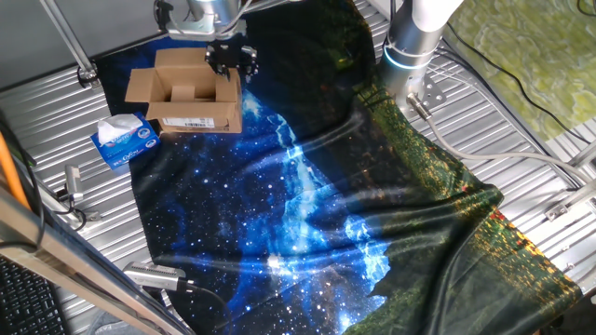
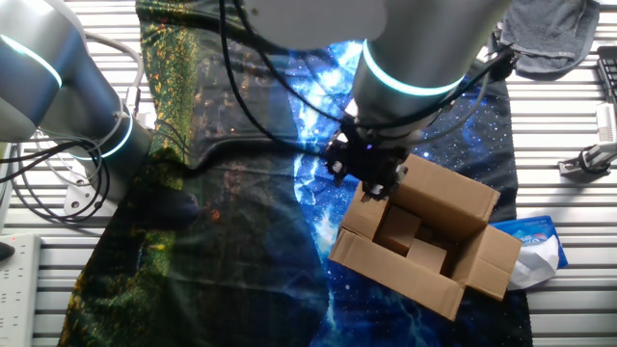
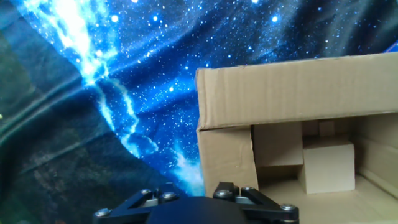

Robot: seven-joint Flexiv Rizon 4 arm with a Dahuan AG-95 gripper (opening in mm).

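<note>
An open brown cardboard box (image 1: 191, 98) stands on the star-patterned cloth (image 1: 298, 223), its flaps folded outward. Over the box's edge nearest the arm's base hangs my gripper (image 1: 233, 71). In the wrist view the gripper shows two dark fingers apart at the bottom edge, with cloth visible in the gap and nothing held that I can make out. The box flap (image 3: 227, 155) lies just ahead and to the right of them. Inside the box is a pale cardboard block (image 3: 329, 167); other contents are partly hidden by the walls.
A blue tissue box (image 1: 126, 144) stands beside the cardboard box. A grey metal device (image 1: 156, 276) with a cable lies by the cloth's near edge. My own arm's base (image 1: 410, 65) rises at the cloth's far side. Wide, wrinkled cloth is otherwise clear.
</note>
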